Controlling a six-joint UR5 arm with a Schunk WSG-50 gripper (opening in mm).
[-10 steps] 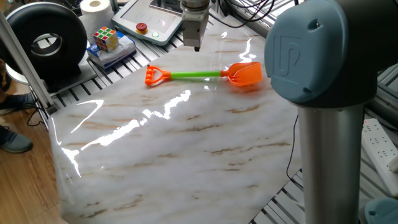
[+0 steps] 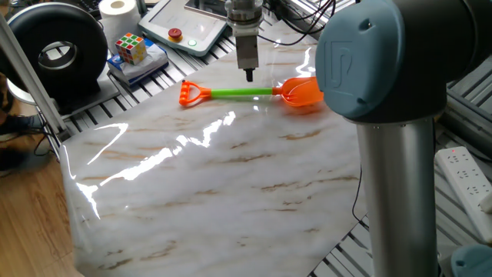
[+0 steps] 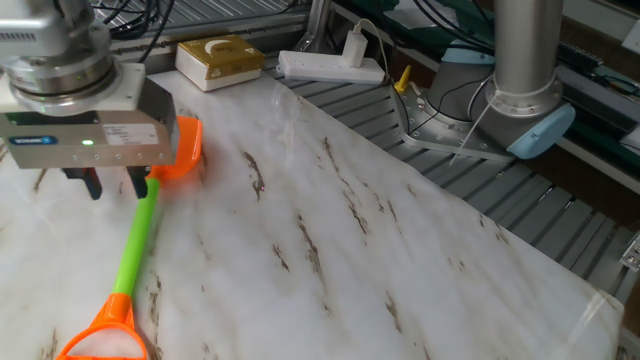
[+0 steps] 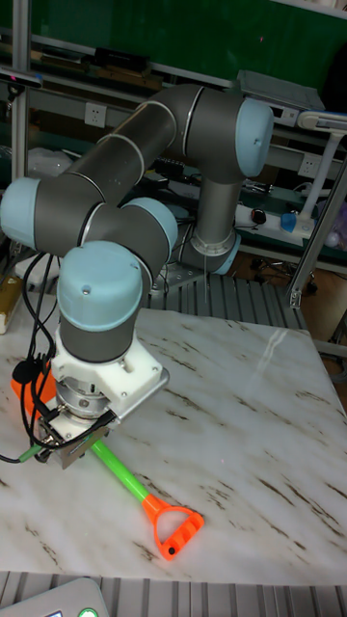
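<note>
A toy shovel with a green shaft (image 2: 240, 92), an orange blade (image 2: 301, 91) and an orange loop handle (image 2: 192, 94) lies flat on the marble-patterned tabletop (image 2: 223, 185). My gripper (image 3: 112, 190) points downward above the shaft, near the blade end. In exterior view 2 its two black fingers stand apart, with nothing between them. The same gripper (image 2: 249, 77) shows side-on in exterior view 1, where the gap is hidden and the tips look a little above the shaft. Exterior view 3 has the shovel's green shaft (image 4: 120, 472) running out from under the wrist, the fingers hidden there.
A black ring-shaped object (image 2: 58, 55), a puzzle cube (image 2: 131, 48) on a blue-white packet and a control tablet (image 2: 181, 25) line the far edge. A yellow-white box (image 3: 220, 62) and a power strip (image 3: 330, 67) stand beside the table. Most of the tabletop is bare.
My gripper has come down and toward the shovel's shaft, shifting slightly right in exterior view 1. The arm's near joint has moved left, now covering part of the blade. The shovel has stayed put.
</note>
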